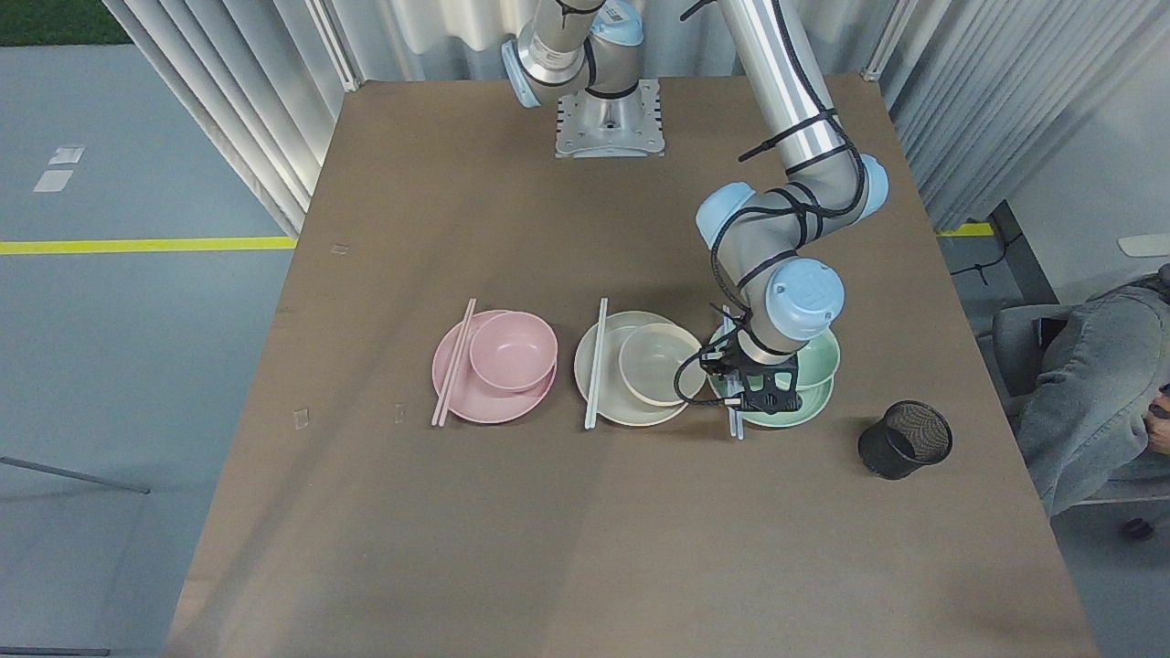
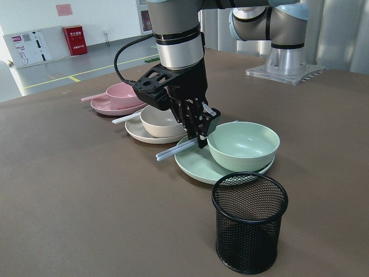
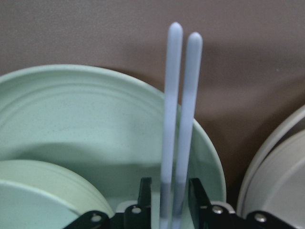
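Note:
My gripper is down over the green plate (image 3: 95,114), its fingers open on either side of a pair of pale chopsticks (image 3: 170,95) lying across that plate. A green bowl (image 2: 242,147) sits on the plate beside them. In the front view the arm hides much of this set. The fingertips' contact with the chopsticks cannot be seen clearly.
A white plate and bowl (image 1: 658,367) with chopsticks and a pink set (image 1: 512,349) stand to the left in the front view. A black mesh cup (image 1: 905,439) stands at front right. The table's front (image 1: 603,548) is clear.

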